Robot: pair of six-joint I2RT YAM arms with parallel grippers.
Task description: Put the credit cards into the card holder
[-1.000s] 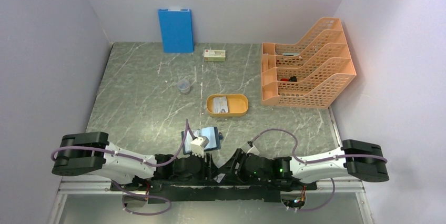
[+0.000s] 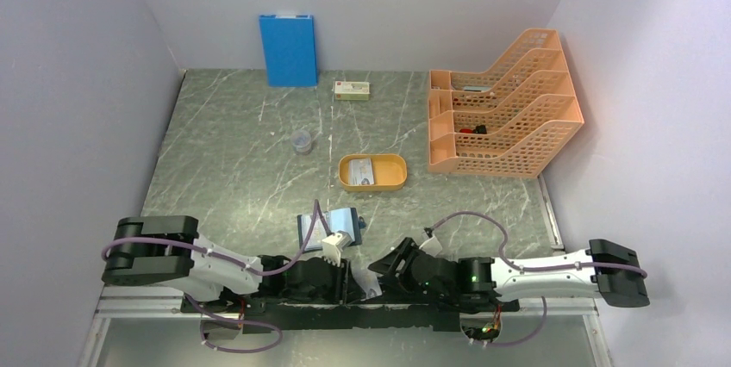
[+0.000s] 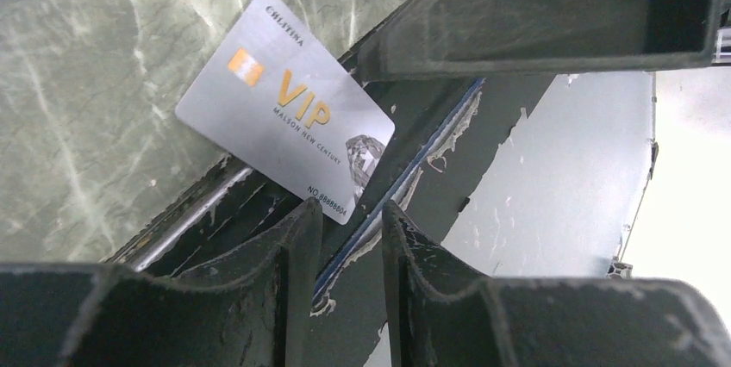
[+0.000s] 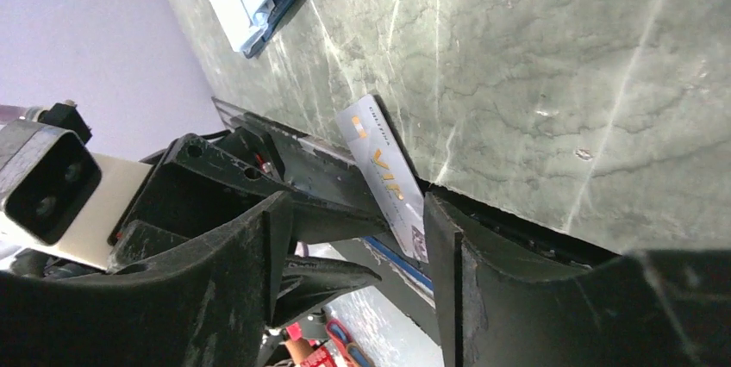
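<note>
A silver VIP card (image 3: 276,100) lies at the front edge of the table, partly over the dark edge, between my two grippers. My left gripper is just beside it, its fingers a little apart with nothing seen between them. My right gripper is open, its fingers at either side of the card's lower part, not shut on it. The card holder (image 2: 340,222), blue and dark, lies behind the left arm. Another card (image 2: 362,171) sits in a yellow tray (image 2: 392,173).
An orange rack (image 2: 491,160) stands at the right, a blue folder (image 2: 289,48) at the back. A small box (image 2: 352,91) and clear cup (image 2: 302,141) are on the table. The left is mostly clear.
Both grippers have shifted to the right, and more of the card shows between them in the top view.
</note>
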